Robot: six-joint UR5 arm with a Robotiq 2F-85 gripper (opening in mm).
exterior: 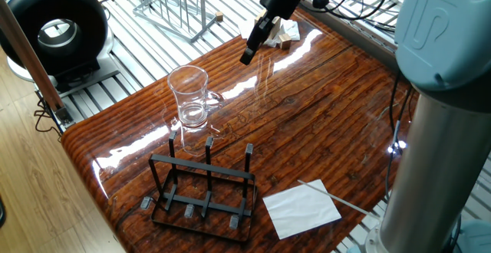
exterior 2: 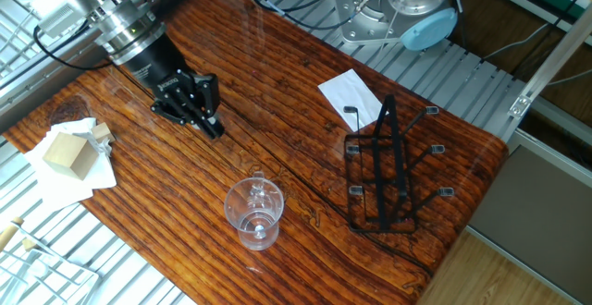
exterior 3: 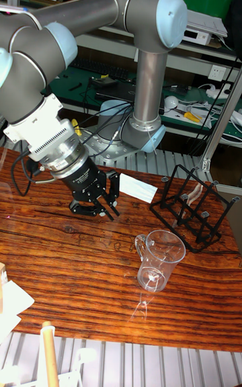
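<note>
A clear glass mug with a handle stands upright on the brown wooden table; the same mug is near the table's edge in exterior view 2. My gripper hangs over the tabletop, pointing down at a slant, apart from the mug. Its black fingers come close together at the tips, with nothing visible held there. A black wire rack with several upright prongs rests empty of cups on the table. In exterior view 2 the gripper is up and left of the mug.
Near the rack lies a flat white sheet. Wooden blocks sit on white paper at one table edge. Beyond that edge is a pale wire rack. Bare wood separates the gripper from the mug.
</note>
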